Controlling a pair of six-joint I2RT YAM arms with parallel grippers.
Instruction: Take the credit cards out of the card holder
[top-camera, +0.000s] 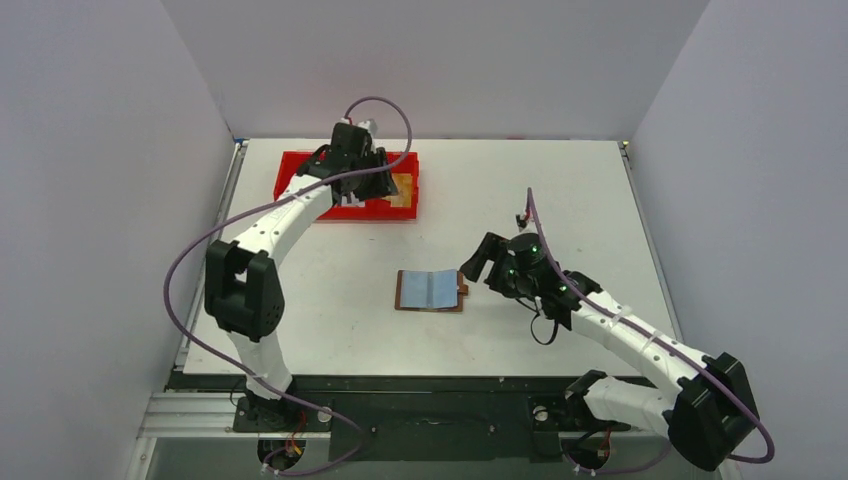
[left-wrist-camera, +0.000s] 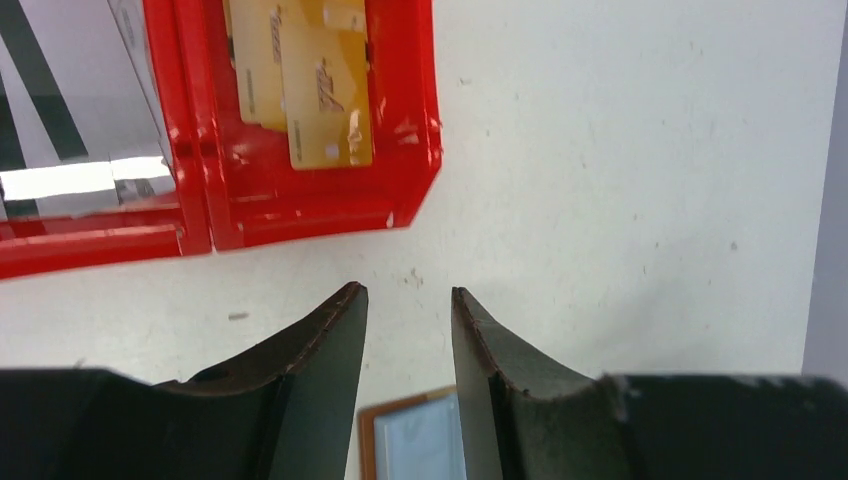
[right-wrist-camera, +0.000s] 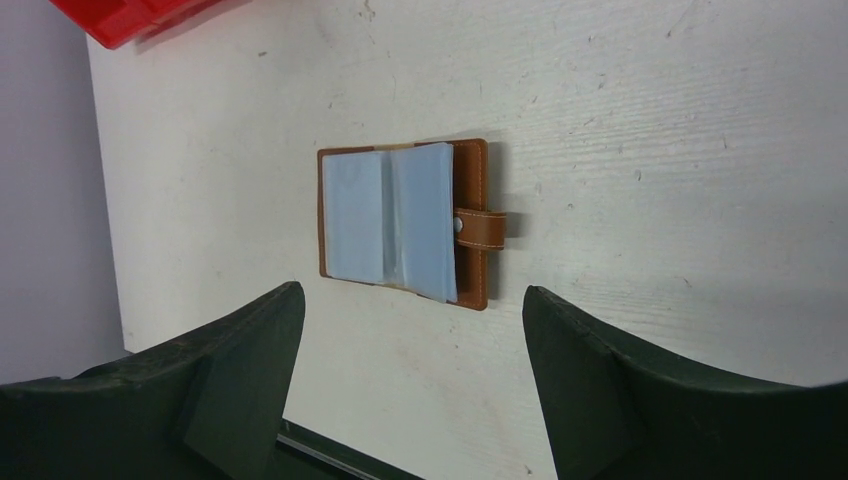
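Observation:
The brown card holder (top-camera: 429, 307) lies spread on the table, its strap (right-wrist-camera: 483, 230) pointing right. Both pale blue sleeve panels (right-wrist-camera: 355, 215) look empty in the right wrist view. Two gold cards (left-wrist-camera: 328, 95) lie overlapped in the right compartment of the red tray (left-wrist-camera: 310, 220). Over that tray hangs my left gripper, open, with table and a corner of the card holder showing between its fingers. My right gripper is open above the table, close to the holder's right side in the top view, and touches nothing.
Grey and white striped cards (left-wrist-camera: 70, 110) occupy the tray's middle compartment, split off by a red divider (left-wrist-camera: 185, 120). White table (top-camera: 520, 190) is free at the back right and in front of the holder. Grey walls stand on both sides.

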